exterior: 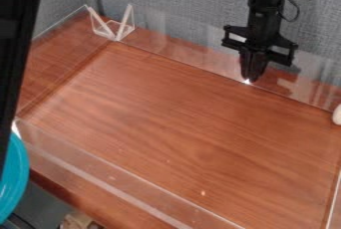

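My black gripper [253, 69] hangs at the back right of the wooden table [173, 143], low beside the clear back wall. Its fingertips point down, close to the tabletop, with a small bright spot under them. Whether the fingers hold anything, or how far they stand apart, is too small and dark to tell.
A clear plastic piece [112, 28] stands in the back left corner. A blue round object [11, 178] is at the left edge, outside the table. A white object [336, 114] is at the right edge. The middle of the table is clear.
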